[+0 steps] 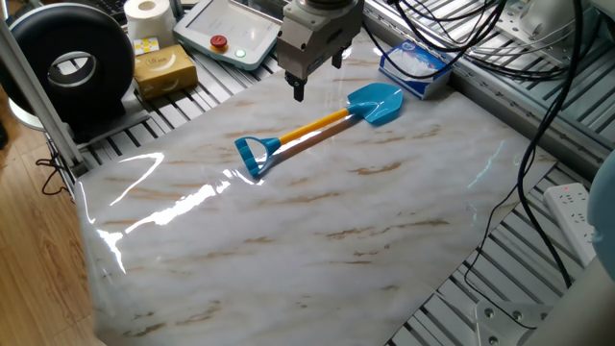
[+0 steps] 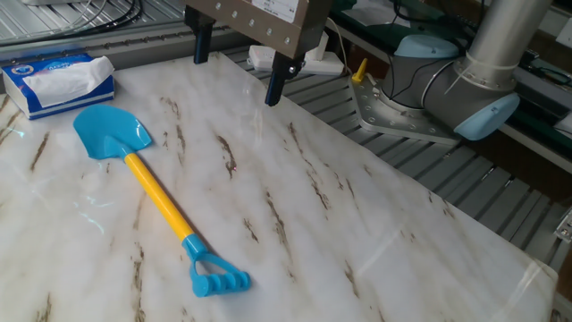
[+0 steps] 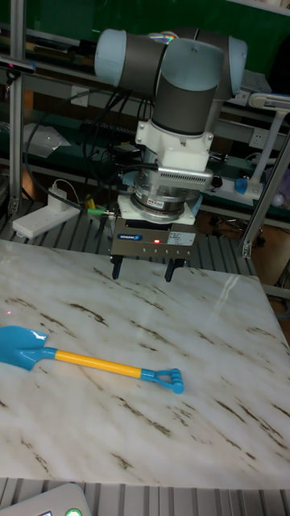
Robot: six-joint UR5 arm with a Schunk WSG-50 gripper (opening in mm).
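Observation:
A toy shovel (image 1: pixel 312 126) with a blue blade, yellow shaft and blue D-shaped handle lies flat on the marble-patterned table (image 1: pixel 288 259). In the second exterior view, the shovel's yellow shaft (image 2: pixel 159 197) runs from the blade at upper left to the handle at lower centre. My gripper (image 2: pixel 236 82) hangs above the table to one side of the shovel, not touching it. Both dark fingers point down and stand well apart, with nothing between them. The third exterior view has the gripper (image 3: pixel 142 278) on the arm's side of the table, beyond the shovel (image 3: pixel 98 364).
A blue-and-white tissue box (image 1: pixel 415 69) sits near the shovel's blade. Beyond the table edge are a yellow-brown box (image 1: pixel 165 72), a control pendant (image 1: pixel 228 31) with a red button, and a power strip (image 1: pixel 574 219). Loose black cables hang at right. Most of the tabletop is bare.

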